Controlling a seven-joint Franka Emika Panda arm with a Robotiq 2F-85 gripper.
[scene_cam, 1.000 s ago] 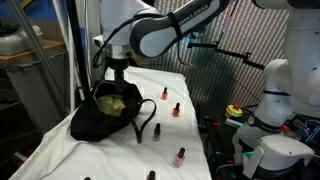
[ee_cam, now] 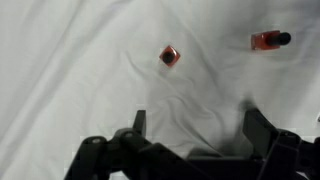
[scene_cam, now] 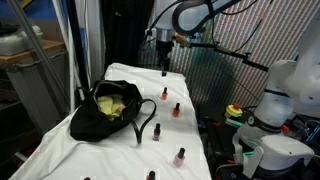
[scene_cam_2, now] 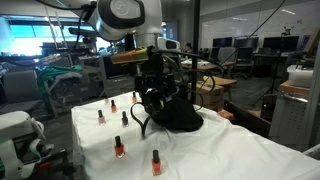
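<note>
Over the far part of the white table, my gripper hangs in the air. Its fingers stand wide apart in the wrist view, with nothing between the fingers. Beyond the fingertips, a small red bottle with a black cap is seen from above; another red bottle appears farther right. A black bag sits open on the table to the left of the gripper, with yellow-green contents showing inside. In exterior view 2 the arm partly covers the bag.
Several small bottles with black caps stand spread over the table, among them a red one, a dark one and a pinkish one. The bag's strap loops out near the dark bottle. The white cloth has open room.
My arm has swung right in exterior view 1, from above the black bag to beyond it, over the far bottles. The bag and the bottles stay where they were.
</note>
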